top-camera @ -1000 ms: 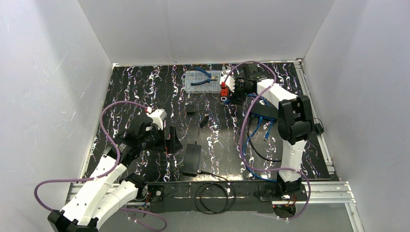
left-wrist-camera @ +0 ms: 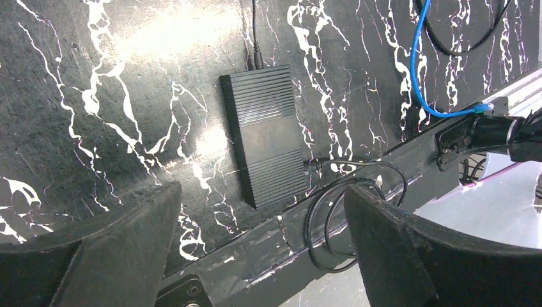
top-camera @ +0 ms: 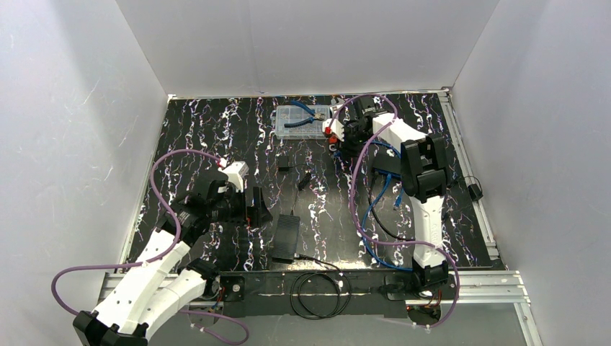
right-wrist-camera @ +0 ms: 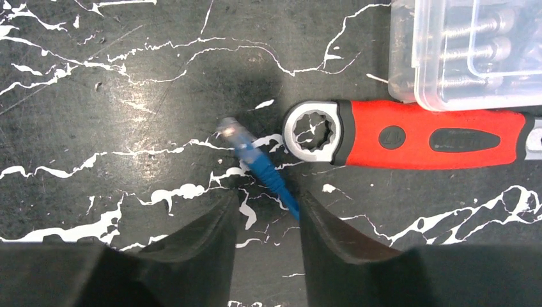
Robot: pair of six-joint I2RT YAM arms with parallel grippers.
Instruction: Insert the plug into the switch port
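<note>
The blue plug (right-wrist-camera: 246, 147) appears slightly blurred in the right wrist view, pointing up and left over the dark tabletop. Its cable runs down to the tip of the right finger, where the finger hides it. My right gripper is part open, with bare tabletop showing between its fingers. Seen from above, that gripper (top-camera: 341, 146) is by the wrench at the back. The black switch (top-camera: 386, 166) lies beneath the right arm, partly covered, with blue cables at its front edge. My left gripper stands wide open and empty, above the black power brick (left-wrist-camera: 265, 134).
A red-handled wrench (right-wrist-camera: 422, 135) lies right beside the plug, against a clear box (right-wrist-camera: 473, 57) of screws. Blue pliers (top-camera: 302, 115) rest on that box. Another blue plug (top-camera: 398, 203) lies in front of the switch. The table's left back area is clear.
The right arm has swung a little to the left, its gripper coming over the wrench's ring end. The switch is now more covered by the arm. The left arm is still.
</note>
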